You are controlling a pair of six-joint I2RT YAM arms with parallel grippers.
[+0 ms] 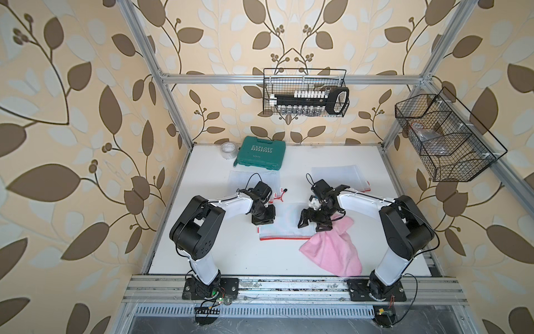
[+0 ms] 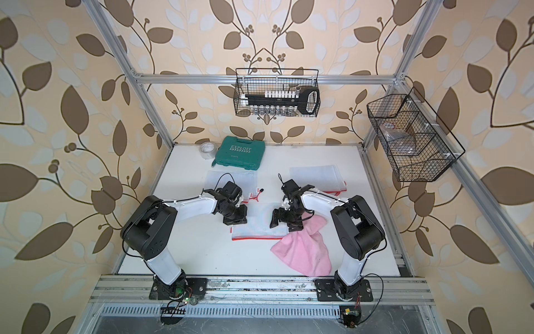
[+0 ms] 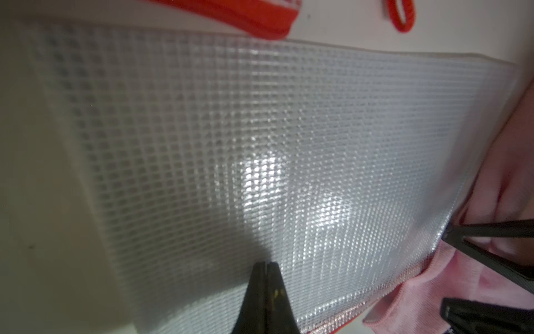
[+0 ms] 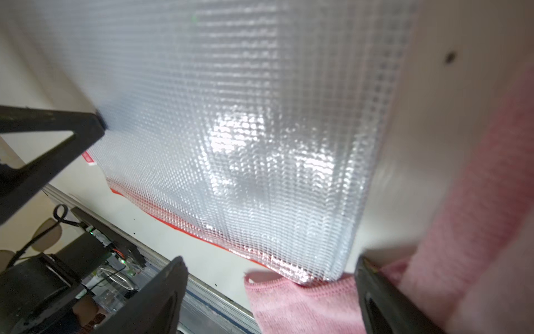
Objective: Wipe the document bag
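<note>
A translucent, grid-textured document bag with a red zip edge lies flat at the middle of the table. At its left part my left gripper is shut, its tips against or just over the bag, with nothing visible between them. Over the bag's right end my right gripper stands open, one finger on each side of a corner. The pink cloth lies crumpled at the bag's right, its edge tucked against or under the bag's front right corner.
Behind the arms lie another bag at the left and a third bag at the right. Red-handled scissors lie close to the middle bag's back edge. A green case and a tape roll stand at the back. Front left is clear.
</note>
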